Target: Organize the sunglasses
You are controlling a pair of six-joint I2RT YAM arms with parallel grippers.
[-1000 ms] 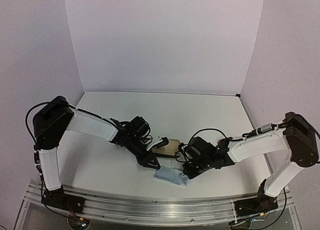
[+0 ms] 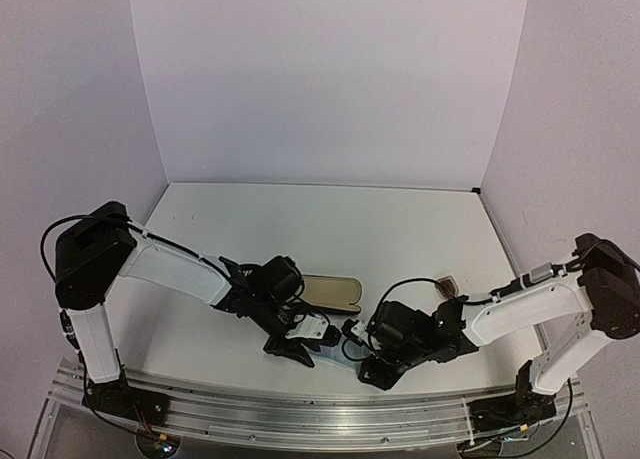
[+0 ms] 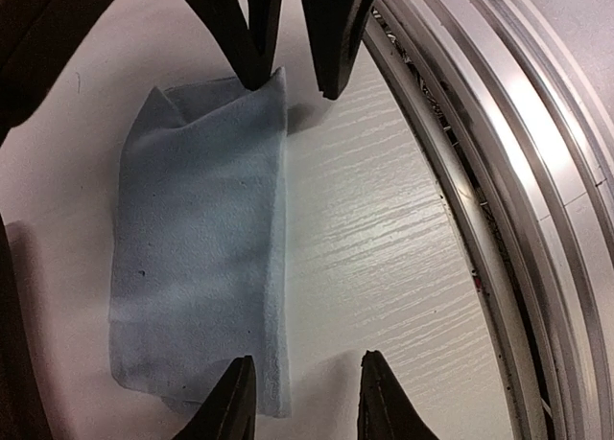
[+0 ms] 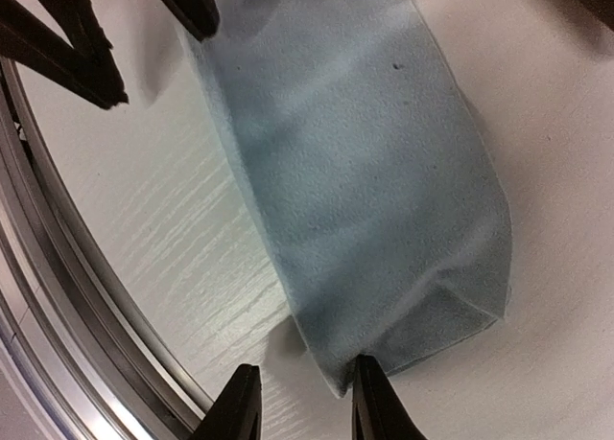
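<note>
A folded pale blue cloth (image 2: 335,356) lies on the white table near its front edge, partly covered by both arms in the top view. My left gripper is open at one end of the cloth (image 3: 201,239), a cloth corner between its fingers. At the opposite end my right gripper is open too; one of its fingertips (image 4: 366,371) overlaps a cloth corner, and whether it touches cannot be told. A beige-lined case (image 2: 335,289) with a dark edge sits just behind the cloth. No sunglasses can be made out.
A small brownish item (image 2: 447,287) lies behind the right arm, too small to identify. The metal rail (image 2: 300,419) runs along the table's front. Bare table (image 2: 300,224) stretches behind the case.
Since about a second ago my right gripper has come forward beside the cloth's end, and the left has come forward too. Less cloth shows from above; the brownish item is more exposed.
</note>
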